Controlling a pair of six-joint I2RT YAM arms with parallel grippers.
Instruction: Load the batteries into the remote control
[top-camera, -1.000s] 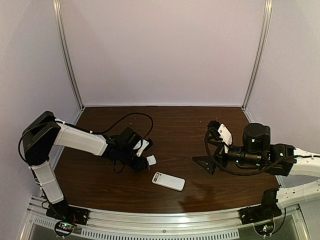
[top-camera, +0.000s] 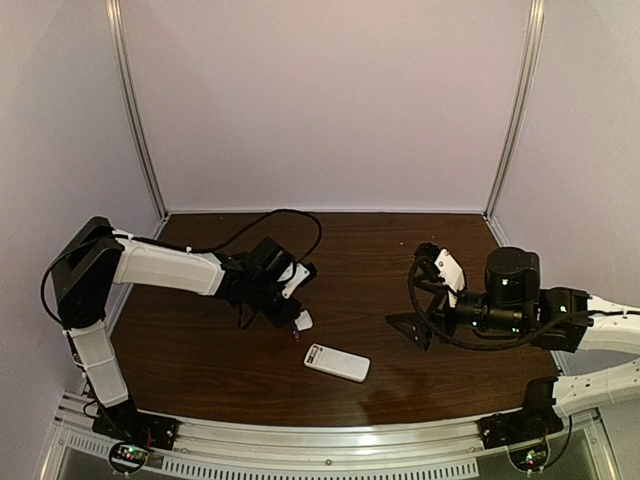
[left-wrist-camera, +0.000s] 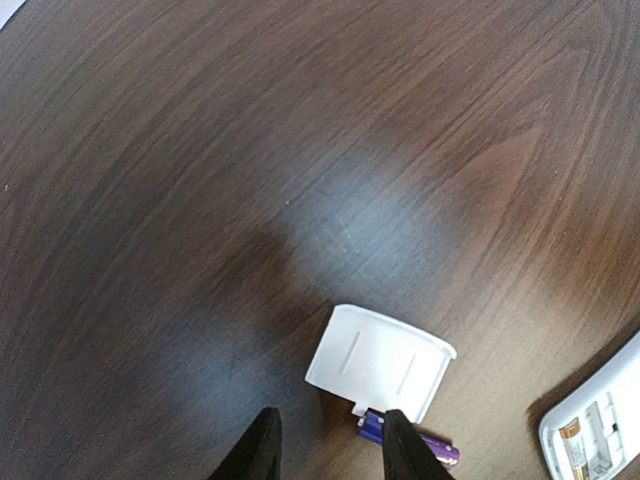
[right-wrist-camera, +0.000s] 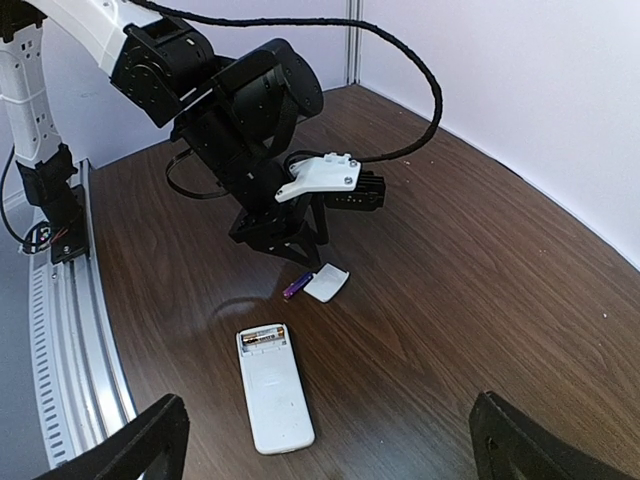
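A white remote (top-camera: 336, 363) lies on the table, its battery bay showing a battery (right-wrist-camera: 263, 336) inside. Left of it lie the white battery cover (left-wrist-camera: 378, 362) and, touching it, a loose purple battery (left-wrist-camera: 434, 451). My left gripper hangs open just above these two, nothing in its fingers; in the left wrist view one finger is in front of the purple battery. My right gripper is open and empty, in the air to the right of the remote, facing it.
The wooden table (top-camera: 230, 380) is bounded by white walls and a metal front rail (top-camera: 330, 430). The back of the table is clear. A cable loops over the left arm.
The left arm has risen a little and moved slightly right from a second ago. The right arm, remote and cover look unchanged.
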